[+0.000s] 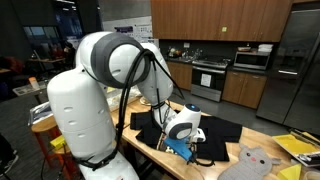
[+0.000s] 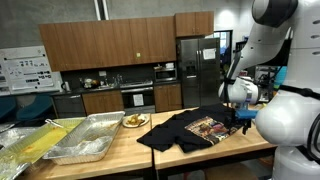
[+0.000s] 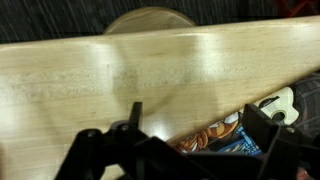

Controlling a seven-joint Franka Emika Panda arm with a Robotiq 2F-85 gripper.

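Observation:
My gripper stands open in the wrist view, its dark fingers wide apart and bare wood between their tips. Below and to the right lies a dark cloth with a colourful print, partly covered by the fingers. In exterior view 2 a black cloth is spread over the table, with a patterned piece at its right, close to the arm's end. Exterior view 1 shows the white wrist housing low over the black cloth; the fingertips are hard to make out there.
A grey animal-shaped piece lies on the table's right side in exterior view 1. Trays stand at the left in exterior view 2, near a plate of food. Beyond the table edge is a round wooden stool.

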